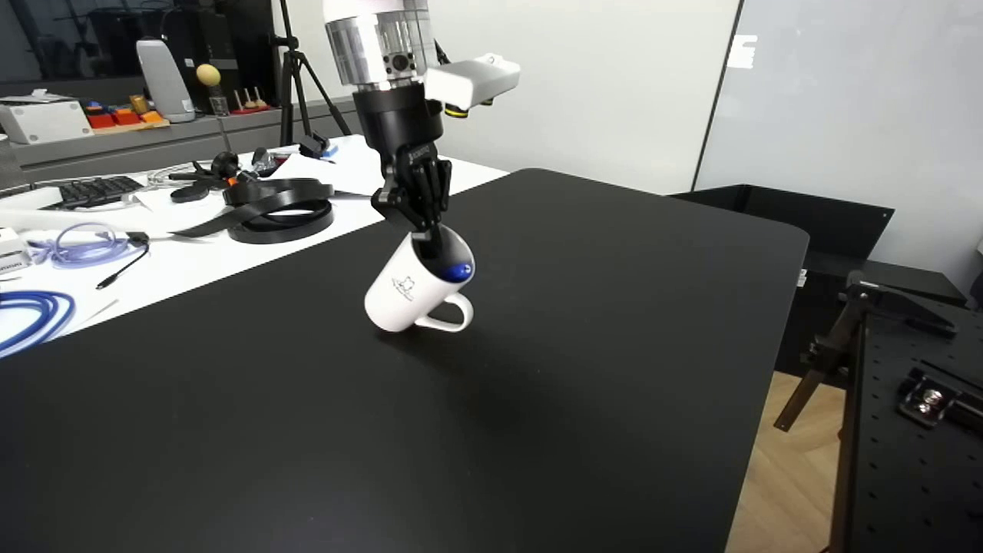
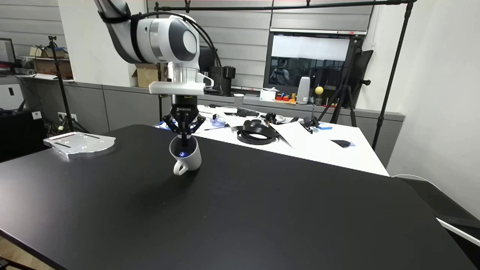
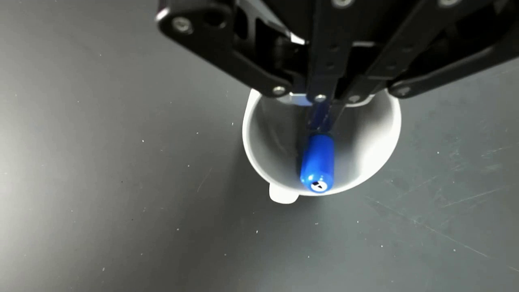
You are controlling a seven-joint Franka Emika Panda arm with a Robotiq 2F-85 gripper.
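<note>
A white mug (image 1: pixel 401 287) with a small printed figure leans on the black table, its mouth tipped toward the right in exterior view 1. Inside it, a blue rounded-end object (image 3: pixel 318 165) rests against the inner wall on the handle side. My gripper reaches down into the mug's mouth, its fingers (image 3: pixel 318 114) drawn close together right behind the blue object. Whether they grip it is hidden. From exterior view 2, the mug handle (image 2: pixel 180 168) points toward the camera and the blue end (image 2: pixel 183 154) shows below the fingers.
Around the mug the black table (image 1: pixel 599 369) is bare. A silver metal plate (image 2: pixel 83 144) lies at its left end in exterior view 2. Behind stands a white table (image 2: pixel 324 144) with black straps (image 2: pixel 255 131), cables and other clutter.
</note>
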